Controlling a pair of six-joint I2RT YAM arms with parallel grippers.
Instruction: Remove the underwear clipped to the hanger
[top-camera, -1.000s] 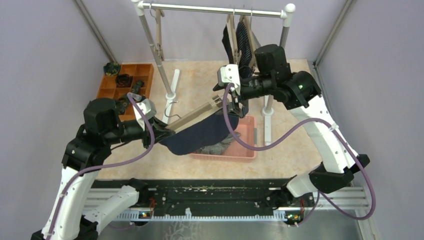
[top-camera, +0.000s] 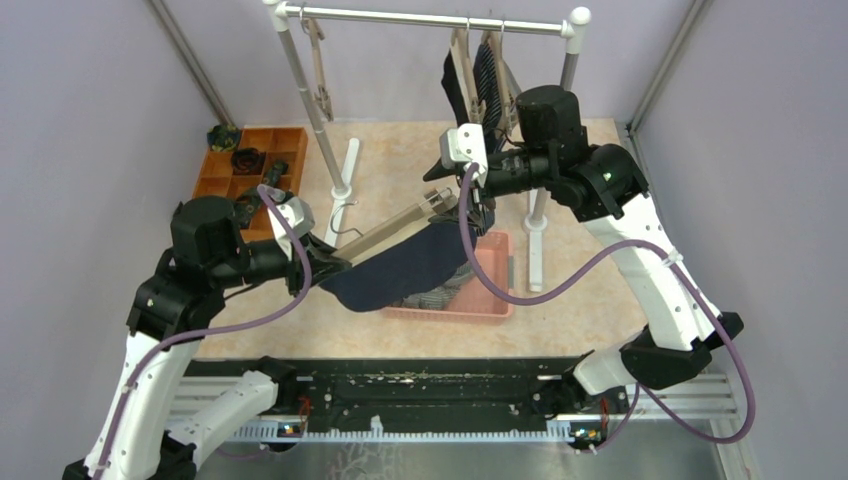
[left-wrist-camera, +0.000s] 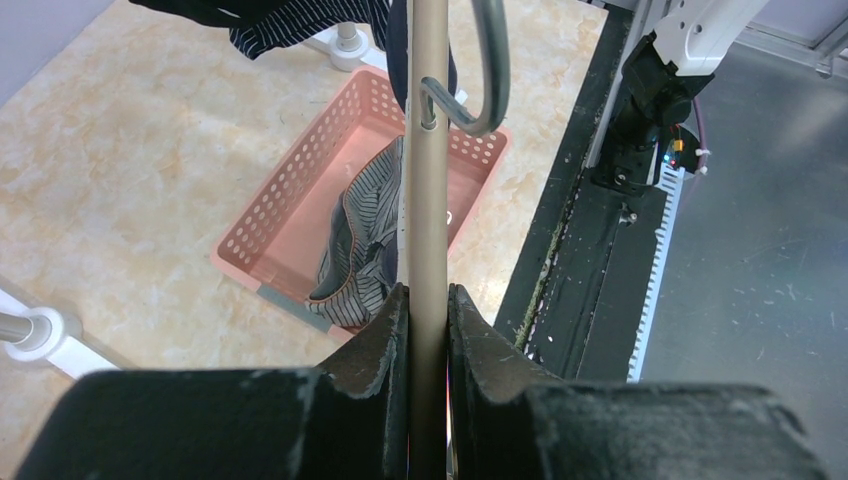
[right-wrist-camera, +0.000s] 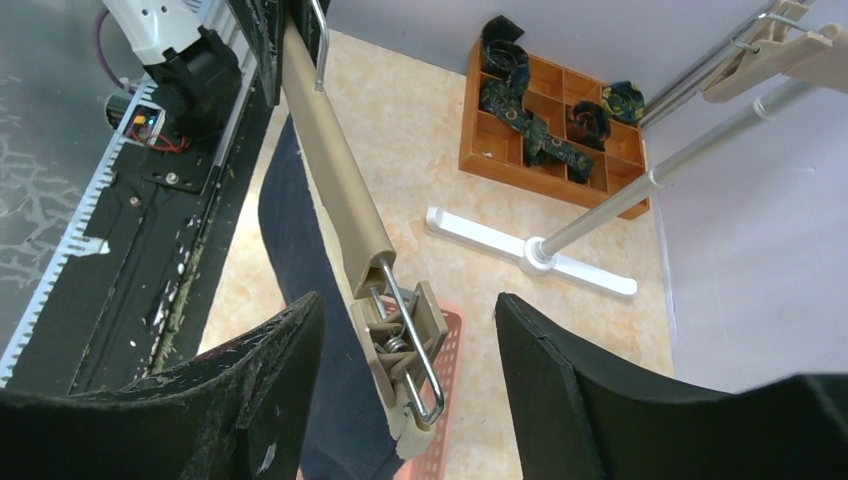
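My left gripper is shut on the beige hanger bar (left-wrist-camera: 430, 190), which stands upright between its fingers in the left wrist view. The dark navy underwear (top-camera: 405, 265) hangs along the hanger (top-camera: 385, 234) in the top view. At the hanger's far end sits a beige clip (right-wrist-camera: 395, 345) with a metal spring. My right gripper is open near that clip, its fingers wide apart. In the right wrist view the clip lies between them, closer to the left finger; whether they touch is unclear.
A pink basket (top-camera: 495, 300) with striped grey cloth stands below the hanger. Behind, a white rack (top-camera: 420, 17) carries more hangers, some with dark garments. An orange compartment box (top-camera: 290, 150) with rolled items is at the left.
My right gripper has shifted slightly to the right since a second ago. The underwear's lower edge swings a little. My left gripper keeps its hold on the hanger, nearly still.
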